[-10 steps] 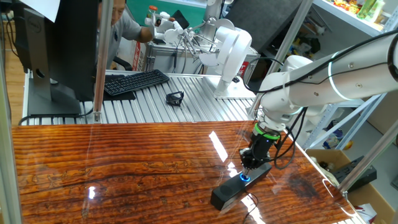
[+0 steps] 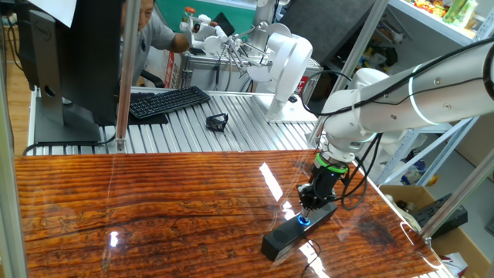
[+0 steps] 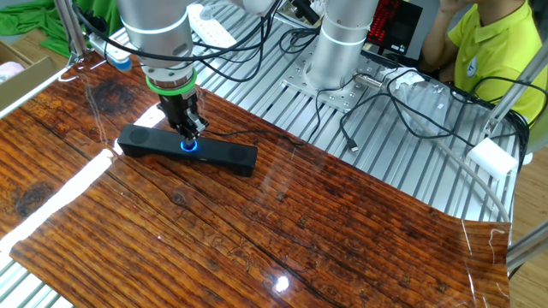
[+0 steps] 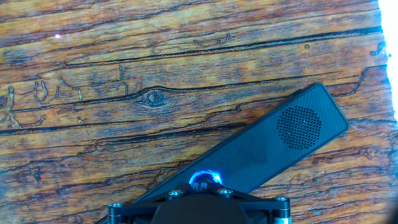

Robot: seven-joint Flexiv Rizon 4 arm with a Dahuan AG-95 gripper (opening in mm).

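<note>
A long black speaker bar (image 3: pixel 227 155) lies flat on the brown wood-grain table. In the wrist view the black speaker (image 4: pixel 261 146) runs diagonally, with one round grille near its upper right end. A blue glowing ring (image 4: pixel 206 177) surrounds a control on its top, near the middle. Right over that ring my gripper (image 3: pixel 189 139) points downward, its tips at or touching the control. From exterior view 1 the gripper (image 2: pixel 306 212) likewise meets the speaker (image 2: pixel 279 241) at the blue light. Its fingertips are too small and dark to show whether they are apart or closed.
Bare wooden tabletop (image 3: pixel 300 231) spreads widely around the speaker. A thin cable (image 3: pixel 257 132) trails across the table behind it. Beyond the table lies a ribbed metal bench with a keyboard (image 2: pixel 170 101) and a white fan (image 2: pixel 290 66). Upright metal posts stand at the table edges.
</note>
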